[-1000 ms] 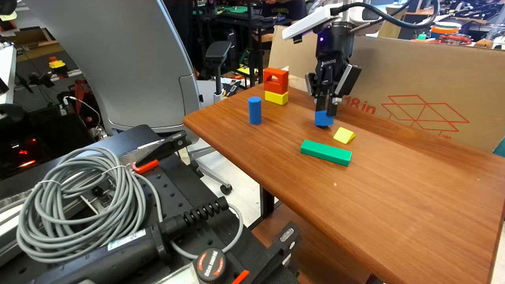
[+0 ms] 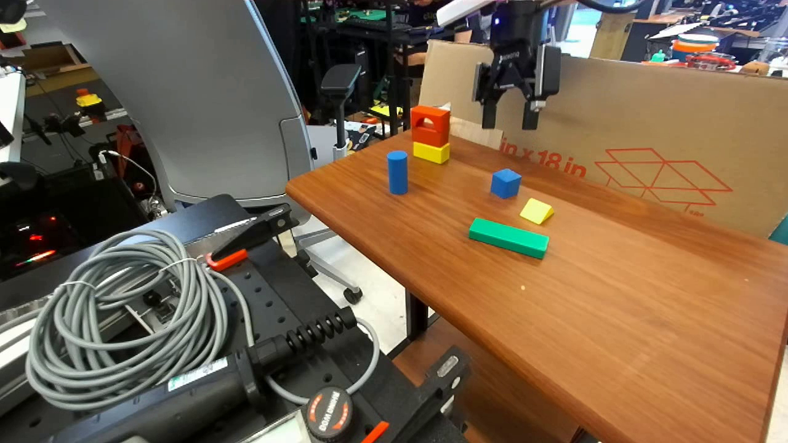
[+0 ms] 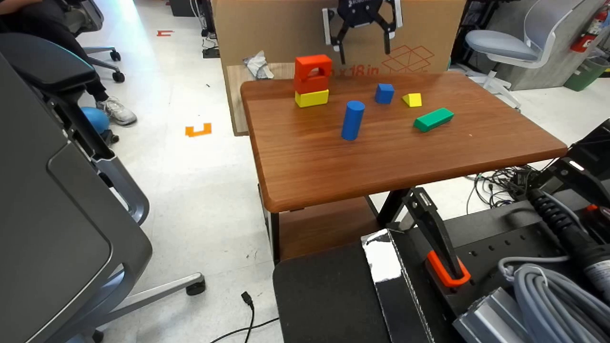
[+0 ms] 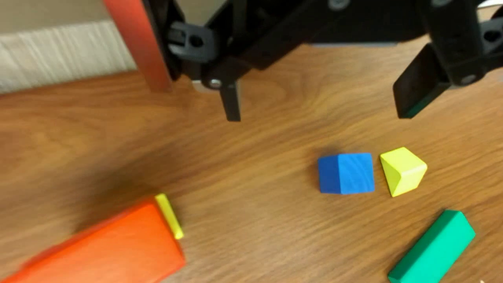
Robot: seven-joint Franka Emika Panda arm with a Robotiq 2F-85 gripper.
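Observation:
High over the table's far side hangs my gripper (image 2: 511, 124), its fingers spread wide with nothing between them. Below it, on the wood, rests a blue cube (image 2: 505, 184). Close to the cube lies a yellow wedge (image 2: 536, 211), and nearer the front a long green block (image 2: 509, 239). A blue cylinder (image 3: 352, 120) stands upright left of these. At the far left corner, a red arch (image 3: 312, 66) forms the top of a stack with a red block (image 3: 311, 85) and a yellow block (image 3: 312, 98) at the bottom. In the wrist view the blue cube (image 4: 351, 173) sits below the open gripper.
A large cardboard sheet (image 2: 665, 133) stands along the far edge of the table (image 2: 628, 317). The right and front parts of the tabletop are bare. A grey chair (image 2: 184, 96) stands by the left end.
My gripper was low at the blue cube with its fingers close together. Now it is well above, fingers apart, and the cube sits free on the table.

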